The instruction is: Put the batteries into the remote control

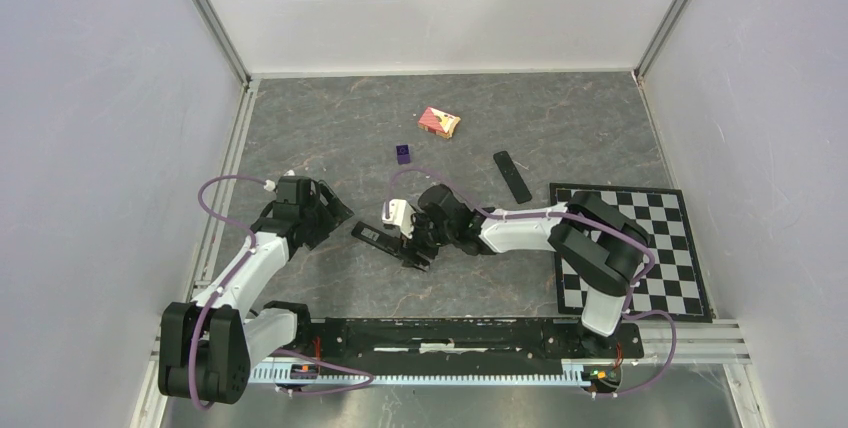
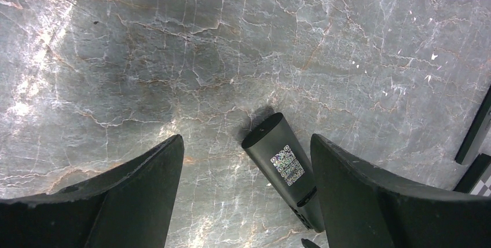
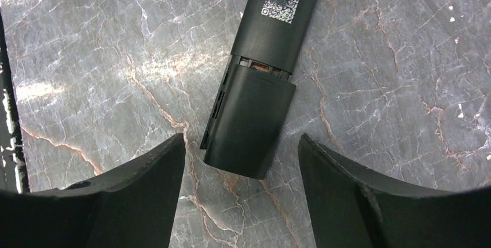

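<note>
The black remote control (image 3: 272,33) lies back side up on the table, its QR label showing. Over its battery bay rests the black battery cover (image 3: 252,120), shifted to one side and short of the body's edge. A gap with metal contacts shows at the joint, and the bay's side shows along the cover's left. My right gripper is open, its fingers (image 3: 330,172) apart on either side of the cover's end, not touching it. My left gripper stands open with nothing held, above bare table left of the remote (image 2: 284,164). Any batteries are hidden.
A purple box (image 1: 403,154), a red and yellow box (image 1: 439,122) and another black bar-shaped object (image 1: 513,177) lie farther back. The checkered board (image 1: 660,303) occupies the right. Table between the left gripper and the back wall is clear.
</note>
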